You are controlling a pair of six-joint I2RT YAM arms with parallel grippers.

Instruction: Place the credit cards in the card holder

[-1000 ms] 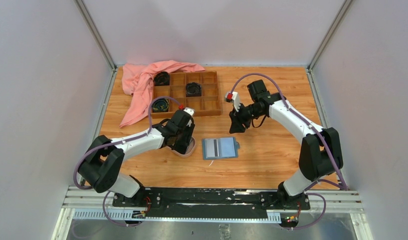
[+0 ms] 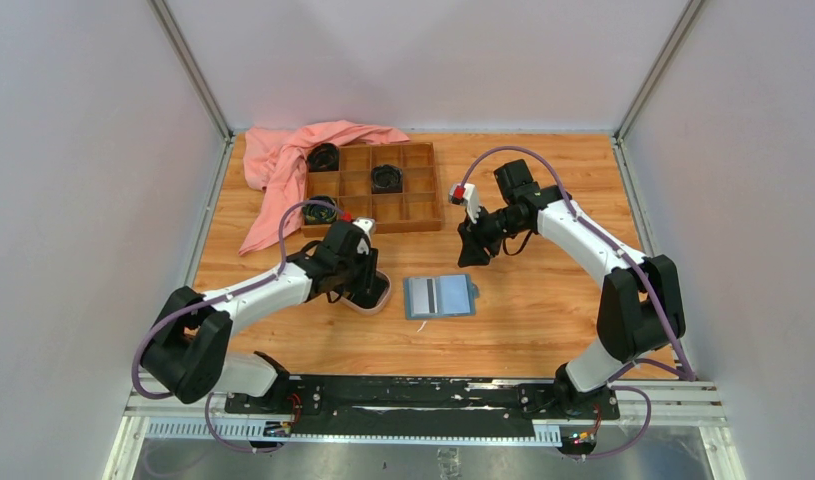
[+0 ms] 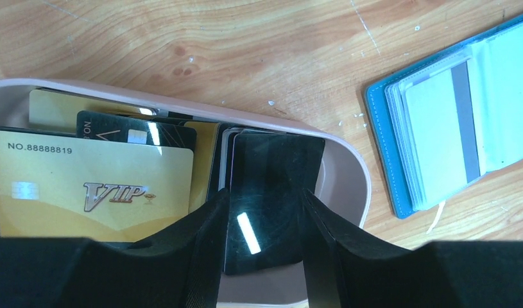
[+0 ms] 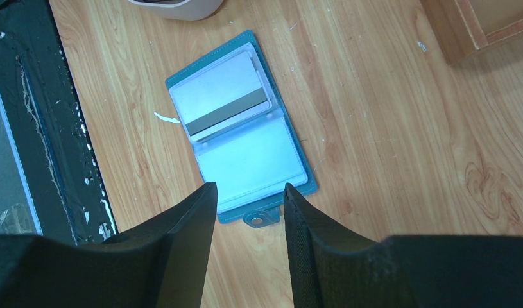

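Observation:
The teal card holder (image 2: 440, 297) lies unfolded on the table, a pale striped card sleeve on one side. Left of it, the white box (image 3: 358, 168) holds several cards, including a gold VIP card (image 3: 92, 186) and a black card (image 3: 271, 192). Low over the box, my left gripper has its fingers apart with the black card in view between them. The right fingertip overlaps that card; whether the fingers grip it cannot be told. My right gripper is part open above the table, empty between its fingers, with the holder lying beyond.
A wooden compartment tray (image 2: 413, 226) with several dark coiled items stands at the back left, beside a pink cloth (image 2: 273, 185). Bare table surrounds the holder and stretches to the right. A dark frame edge (image 2: 423, 393) runs along the front.
My left gripper has shifted left and slightly toward the front over the box, uncovering more of the box's right end. The right arm and the card holder look unmoved.

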